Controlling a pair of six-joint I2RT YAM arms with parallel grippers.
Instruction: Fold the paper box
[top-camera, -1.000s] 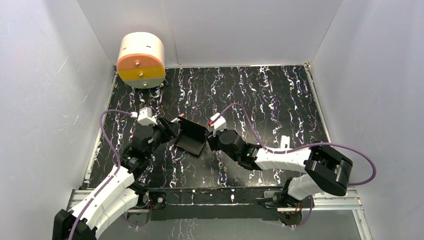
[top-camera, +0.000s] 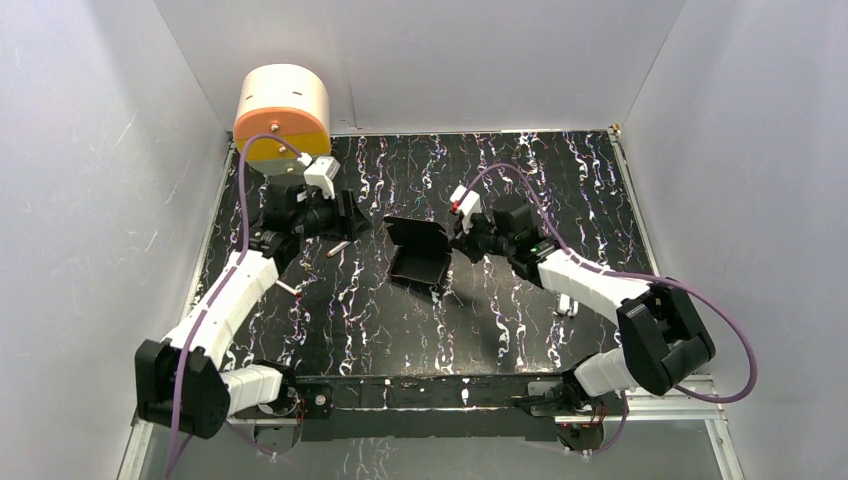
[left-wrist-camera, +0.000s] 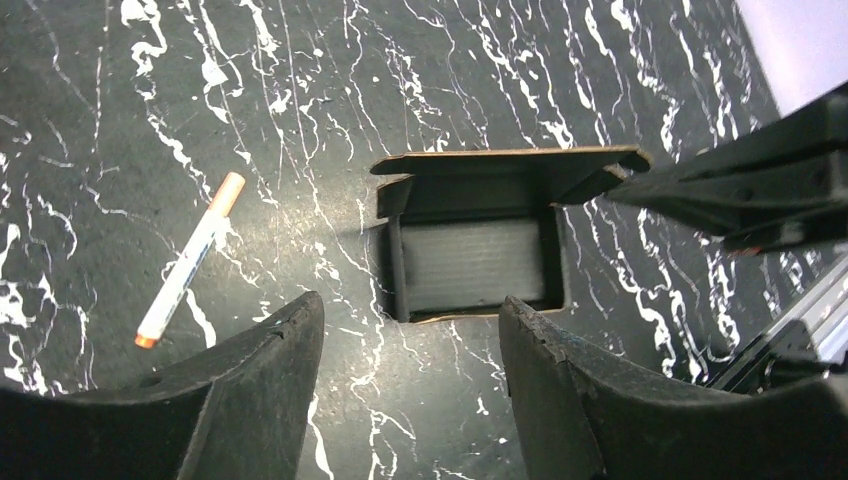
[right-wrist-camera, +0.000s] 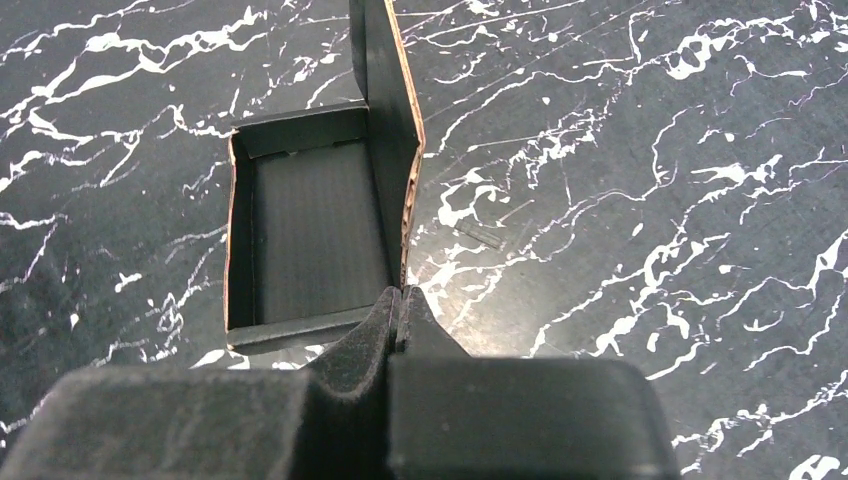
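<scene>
The black paper box (top-camera: 420, 266) stands on the marbled table between my arms, its tray part open upward. Its lid stands raised along the back edge, with folded side flaps (left-wrist-camera: 394, 196) in the left wrist view. My right gripper is shut, its tips at the lid's near edge close to the tray's corner; whether thin card lies between them is hidden. Left of the box, my left gripper is open and empty, clear of the card.
A white marker with orange ends (left-wrist-camera: 190, 260) lies left of the box. A rounded cabinet with coloured drawers (top-camera: 283, 110) stands at the back left. Bare table surrounds the box at the back and front.
The box has shifted right and slightly back and turned a little. My right gripper moved right and back along with it. My left gripper has drawn away from the lid toward the back.
</scene>
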